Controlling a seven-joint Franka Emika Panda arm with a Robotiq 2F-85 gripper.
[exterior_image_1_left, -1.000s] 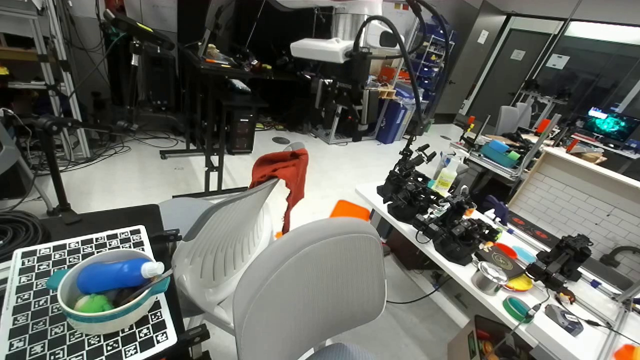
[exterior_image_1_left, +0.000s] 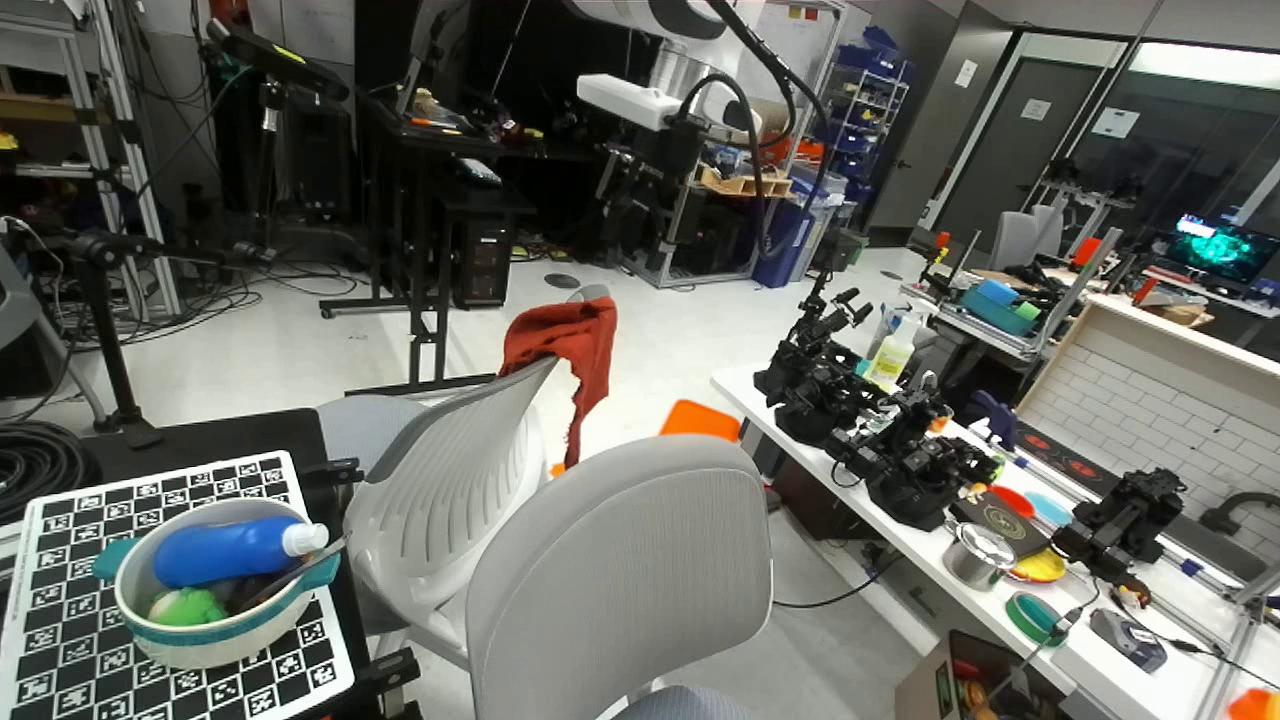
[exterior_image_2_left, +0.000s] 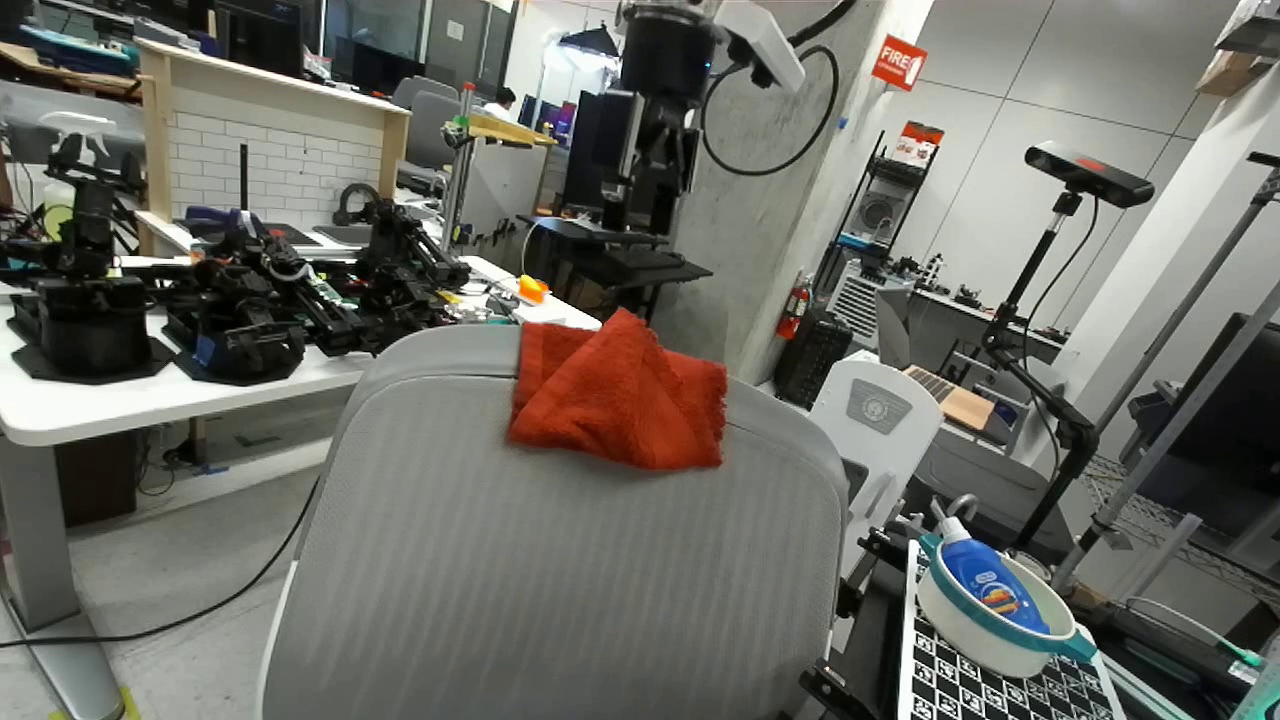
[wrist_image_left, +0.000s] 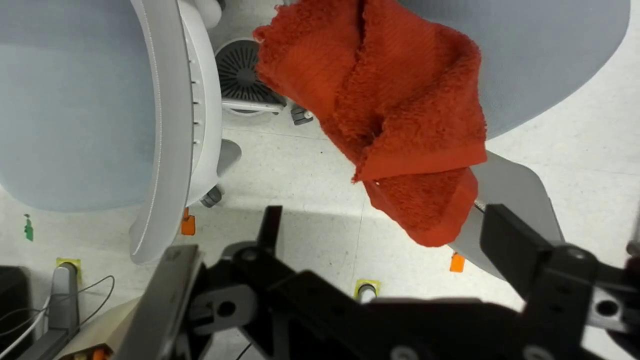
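A red-orange towel (exterior_image_1_left: 564, 337) is draped over the top of a grey chair's backrest (exterior_image_1_left: 457, 444). From the other side, the towel (exterior_image_2_left: 624, 396) appears folded across the backrest's upper edge. Up in the air above it hangs my gripper (exterior_image_2_left: 638, 223), pointing down and apart from the cloth. The wrist view has the towel (wrist_image_left: 408, 102) beyond the fingertips, in the upper middle and right. There the gripper stands open, its two fingers wide apart and nothing held between them.
A second grey chair (exterior_image_1_left: 630, 576) stands nearby. Beside the chairs, a white and teal pot (exterior_image_1_left: 192, 642) with a blue bottle (exterior_image_1_left: 228, 551) sits on a checkered board (exterior_image_1_left: 72, 600). A white table (exterior_image_1_left: 864, 498) carries several black devices.
In exterior view 1 my arm and gripper have shifted left, and the wrist looks turned and tilted a little. The towel, chairs and pot have stayed put.
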